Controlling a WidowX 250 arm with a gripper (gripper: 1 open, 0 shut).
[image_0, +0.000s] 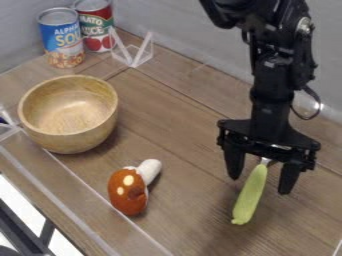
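My black gripper stands open low over the table on the right, its two fingers either side of the upper end of a long pale green object lying on the wooden surface. Whether the fingers touch it I cannot tell. A red-orange toy mushroom with a white stem lies at the front left, apart from my gripper.
A tan bowl sits at the left. Two cans, a blue one and a red one, stand at the back left beside white wire-like frames. The middle of the table is clear.
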